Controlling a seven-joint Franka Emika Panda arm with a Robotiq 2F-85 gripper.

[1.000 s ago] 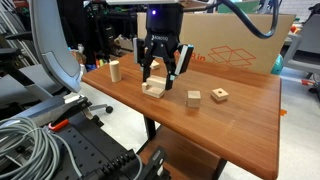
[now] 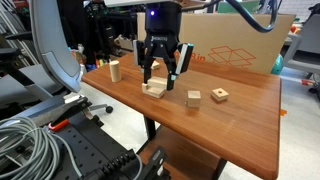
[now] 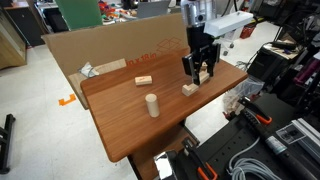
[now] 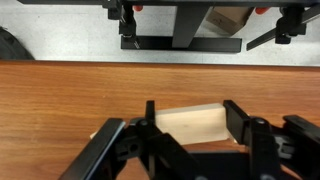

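Note:
Pale wooden block (image 4: 192, 124) spans the space between my gripper's two fingers in the wrist view, and my gripper is shut on it. In exterior view 2 the gripper (image 3: 203, 76) is low over the right-hand part of the table. Another light block (image 2: 153, 92) lies on the tabletop directly under or beside the held one; whether the two touch cannot be told. Part of the gripper hides the held block in exterior view 1.
On the wooden table (image 2: 245, 125) stand an upright cylinder (image 2: 115, 71), a cube-like block (image 2: 193, 98) and a flat block (image 2: 220, 95). A cardboard panel (image 2: 235, 40) lines the back. Bare tabletop extends to the right in exterior view 1.
Over the last second the gripper has shifted only slightly, staying low at the same place above the blocks. The other blocks have not moved.

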